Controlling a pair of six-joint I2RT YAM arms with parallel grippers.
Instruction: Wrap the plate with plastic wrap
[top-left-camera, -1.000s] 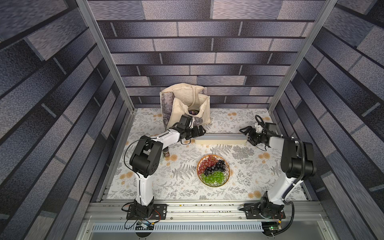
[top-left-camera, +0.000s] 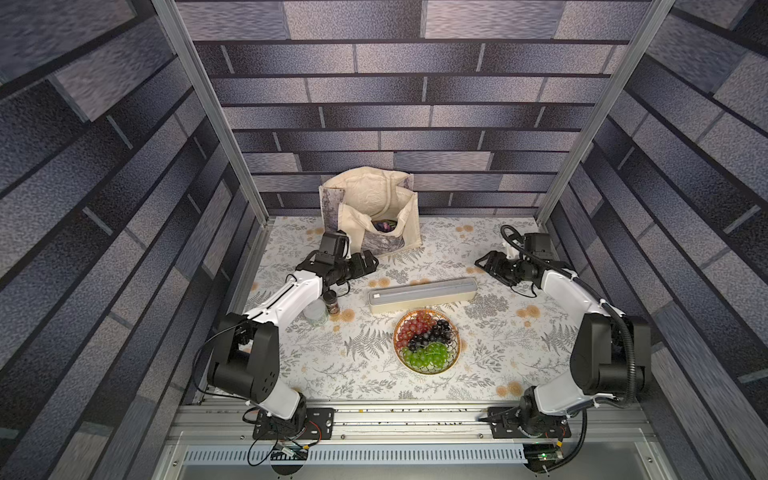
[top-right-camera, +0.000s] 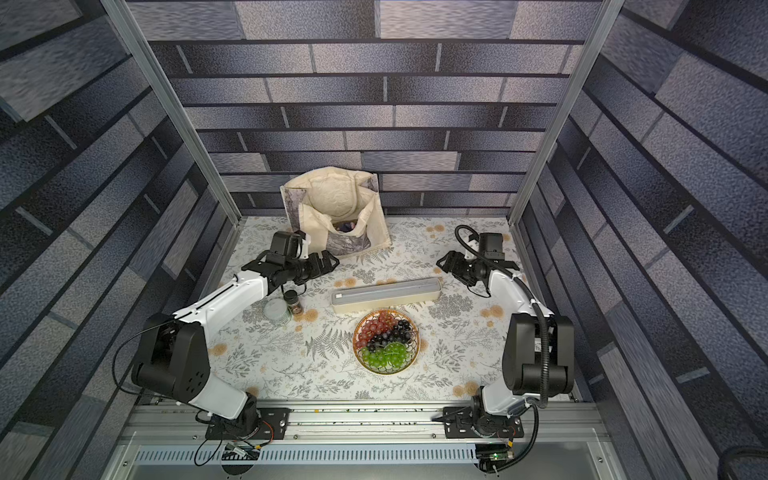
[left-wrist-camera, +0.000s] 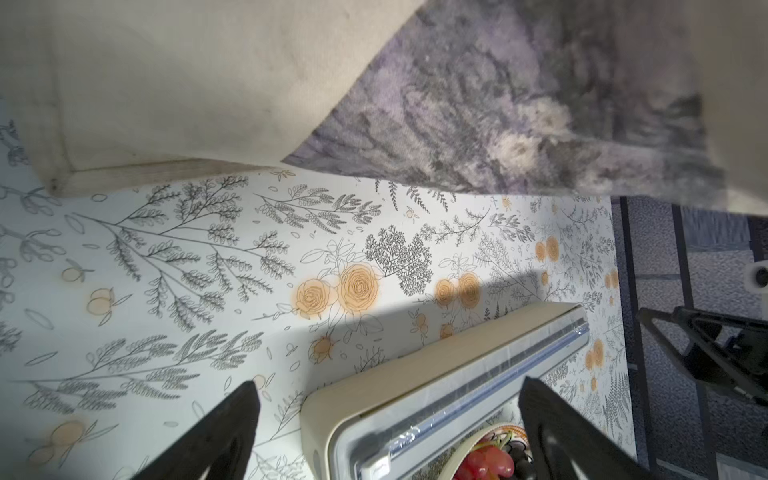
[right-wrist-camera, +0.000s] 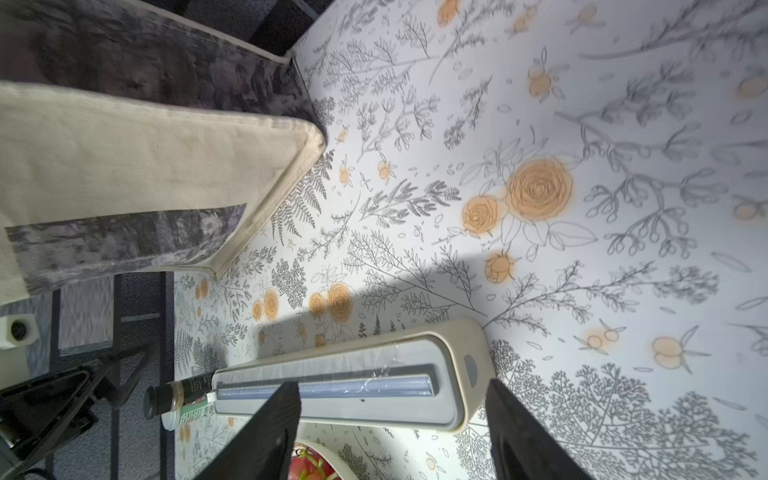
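Observation:
The long cream plastic-wrap dispenser (top-left-camera: 424, 294) lies slightly slanted just behind the plate (top-left-camera: 460, 349), touching or nearly touching it in the top views. Red, black and green grapes (top-left-camera: 426, 336) fill the plate; no film shows over them. Off the dispenser's left end, my left gripper (top-left-camera: 368, 264) is open and empty. Beyond the right end hangs my right gripper (top-left-camera: 490, 265), its fingers (right-wrist-camera: 272, 432) apart and nothing between them. A clear, shiny strip (left-wrist-camera: 448, 420) runs along the dispenser's top; a loose film edge cannot be made out.
Behind the left gripper stands a cloth bag (top-left-camera: 372, 212), close in the left wrist view. A small dark jar (top-left-camera: 331, 302) and a clear round container (top-left-camera: 314, 310) sit near the left arm. Front and right areas of the table are free.
The dispenser has slid forward and a little left, closer to the plate, and now tilts. My left gripper has backed away leftward from its end; the right one has come clear of the other end.

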